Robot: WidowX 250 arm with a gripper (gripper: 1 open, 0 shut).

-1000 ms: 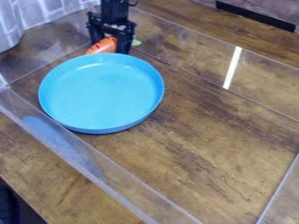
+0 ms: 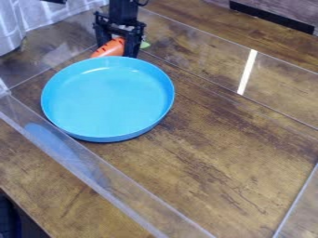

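Observation:
My black gripper (image 2: 119, 33) reaches down from the top of the view, over an orange object (image 2: 108, 50) lying just behind a large blue plate (image 2: 107, 99). The fingers are around or right over the orange object; I cannot tell whether they are shut on it. A small green piece shows just right of the gripper, partly hidden.
A wooden table (image 2: 224, 139) has wide clear room to the right and front. A clear plastic strip runs diagonally along the lower left. A whitish crumpled object (image 2: 22, 23) stands at the top left. A dark edge lies at the top right.

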